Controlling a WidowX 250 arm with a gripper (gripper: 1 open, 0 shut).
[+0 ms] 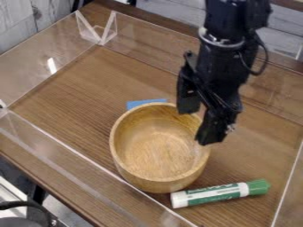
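Observation:
My black gripper (201, 113) hangs open over the right rim of a round wooden bowl (148, 155), its lower parts hiding part of that rim. The bowl is empty. A blue object (144, 104) lies behind the bowl, partly hidden. A green and white cylinder (219, 194) lies in front of the bowl at the bottom right.
The wooden floor (71, 97) is otherwise bare to the left of the bowl and at the back. Clear walls edge the area at left and right. A white clip-like piece stands at the back left, and dark cables show at the bottom left.

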